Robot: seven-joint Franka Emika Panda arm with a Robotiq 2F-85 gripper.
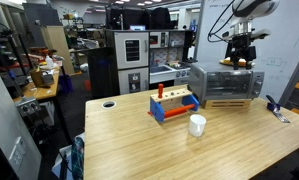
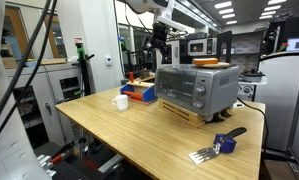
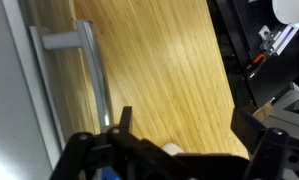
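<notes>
My gripper [image 1: 236,64] hangs in front of the silver toaster oven [image 1: 197,80], near the top of its front. In the wrist view the gripper is open, its fingers spread wide with bare wood and the edge of the white mug seen below. The oven's metal handle [image 3: 97,75] runs along the left of that view, close to the left finger; whether they touch I cannot tell. A white mug [image 2: 121,102] stands upright on the table, partly hidden behind the gripper in the wrist view. The oven rests on a wooden stand [image 2: 184,113].
A blue rack with a wooden top [image 1: 174,98] stands left of the oven. A spatula [image 2: 202,155] and a blue object [image 2: 225,143] lie on its other side. An orange item [image 2: 205,62] sits on top of the oven. The table [image 1: 139,145] is clear towards the front left.
</notes>
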